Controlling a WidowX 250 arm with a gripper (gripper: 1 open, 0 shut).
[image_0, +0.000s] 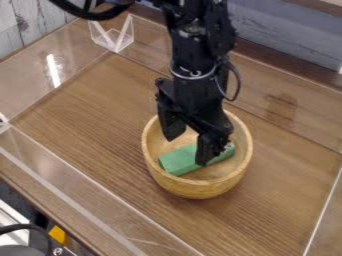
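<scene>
My black gripper (189, 134) hangs open over a round tan bowl (194, 185), its two fingers spread down inside it, the right one at a green block (181, 160) lying on the bowl's floor. The gripper hides part of the bowl's back and part of the block. Whether a finger touches the block I cannot tell.
The bowl stands on a wooden table (74, 130). A clear plastic object (112, 35) is at the back left. Free table lies left and right of the bowl; dark cables are at the lower left corner.
</scene>
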